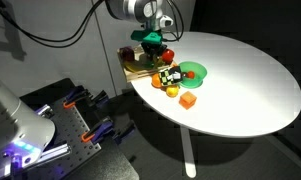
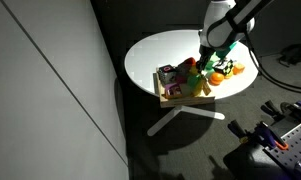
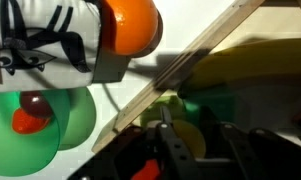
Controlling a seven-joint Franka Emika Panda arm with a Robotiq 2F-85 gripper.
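My gripper [image 1: 150, 47] is low over the wooden box [image 3: 180, 68] at the table's end. In the wrist view its dark fingers [image 3: 167, 134] stand apart at the bottom edge. A yellowish round thing [image 3: 195, 138] shows between them; whether they touch it cannot be told. Beyond the fingers in the box lie a green piece [image 3: 212, 102] and a long yellow curved thing [image 3: 255, 62]. A red thing [image 3: 147, 171] is partly hidden by the fingers. Shadow hides much of the box's inside.
Outside the box lie a white block with black drawings [image 3: 45, 45], an orange ball [image 3: 130, 24] and a green bowl [image 3: 82, 120] holding red items. An orange cube [image 1: 188, 100] sits near the table edge. The right side of the white table [image 1: 250, 95] is clear.
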